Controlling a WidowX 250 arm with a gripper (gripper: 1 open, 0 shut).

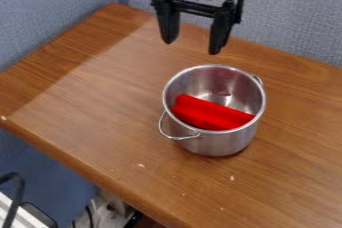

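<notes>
My black gripper (194, 32) hangs above the wooden table at the upper middle of the view, open, its two fingers apart with nothing between them. Below it and a little to the right stands a steel pot (235, 144) with wire handles. A red cylindrical object (211, 113) lies inside the pot, along its bottom.
The wooden table (94, 102) is otherwise bare, with free room left and right of the pot. Grey-blue padded walls (287, 22) border it at the back and left. Cables and hardware show below the table's front left edge.
</notes>
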